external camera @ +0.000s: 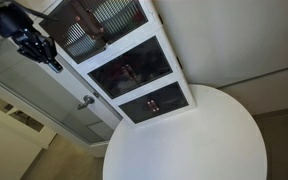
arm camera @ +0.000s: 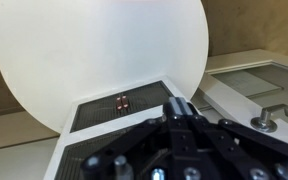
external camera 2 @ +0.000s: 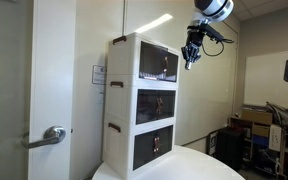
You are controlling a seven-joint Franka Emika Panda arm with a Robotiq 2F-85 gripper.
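A white cabinet (external camera 2: 127, 105) stands upright with three stacked compartments, each with dark doors and small brown handles. On the top compartment the left door (external camera: 72, 38) and right door (external camera: 119, 14) both look closed, with striped reflections on them. Beside the cabinet's upper left corner in exterior view 1, my gripper (external camera: 55, 66) hangs in the air. Exterior view 2 shows the gripper (external camera 2: 188, 66) in front of the top compartment's level. In the wrist view the gripper is shut, and nothing shows between its fingers. What the cabinet holds is hidden.
The round white table (external camera: 189, 143) under the cabinet is bare in front of it. A door with a metal lever handle (external camera 2: 53, 134) is beside the cabinet. Shelves with boxes (external camera 2: 256, 130) are farther off at the right.
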